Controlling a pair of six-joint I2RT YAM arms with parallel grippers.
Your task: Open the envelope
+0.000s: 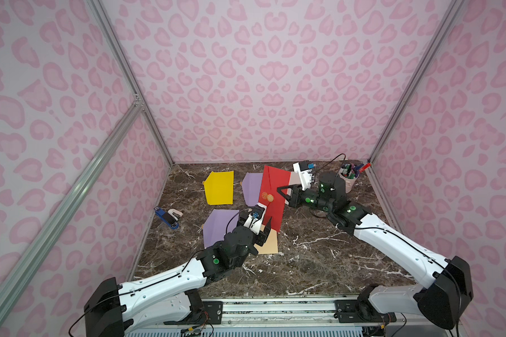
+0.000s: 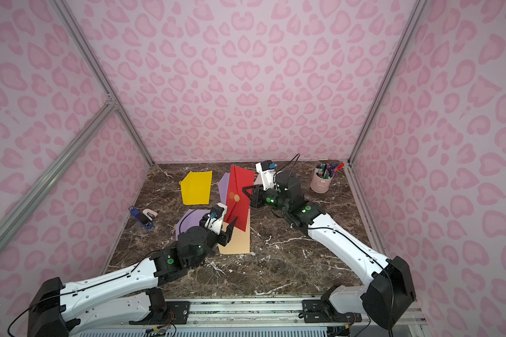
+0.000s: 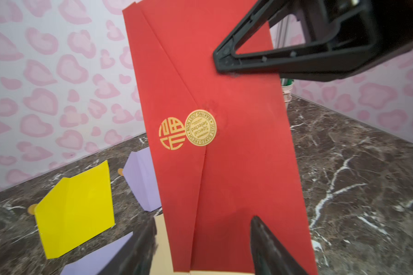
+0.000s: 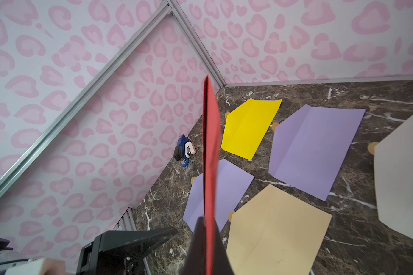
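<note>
A red envelope is held up off the table, face on to the left wrist view. Its flap lies flat, with a round gold sticker across the flap's edge beside a printed gold emblem. My right gripper is shut on the envelope from its right side; in the right wrist view the red sheet appears edge-on between the fingers. Low in front of the envelope's bottom part, my left gripper stands open, its fingers apart with red paper visible beyond the gap. Contact there cannot be made out.
Several other envelopes lie flat: yellow, two purple, beige and white. A pen cup stands at the back right and a blue stapler-like item at the left. The right front of the table is clear.
</note>
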